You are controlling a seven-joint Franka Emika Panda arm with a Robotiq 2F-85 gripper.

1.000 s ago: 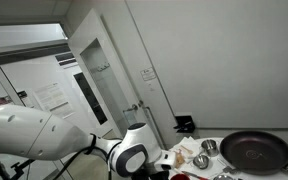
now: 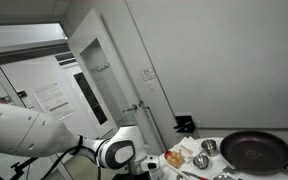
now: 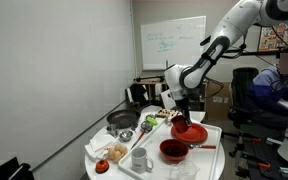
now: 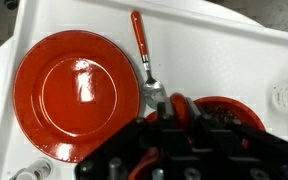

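My gripper is shut on a red object (image 4: 178,108), of which only a small part shows between the dark fingers. In exterior view 2 this red object (image 3: 183,118) hangs over the tray area, close above the red plate (image 3: 190,132). A red bowl (image 3: 172,150) sits on the tray in front of the plate. From the wrist, the plate (image 4: 79,95) lies to the left, empty. A red bowl rim (image 4: 246,108) with a dark inside shows at lower right, partly hidden by my fingers.
A spoon (image 4: 150,70) with an orange handle lies beside the plate on the white tray (image 3: 156,175). A white mug (image 3: 140,159) and a clear container (image 3: 184,172) stand near the bowl. A dark pan (image 2: 256,150) lies farther along the table.
In exterior view 1 my arm and gripper have shifted leftward and slightly down, away from the pan. The things on the table there look unmoved.
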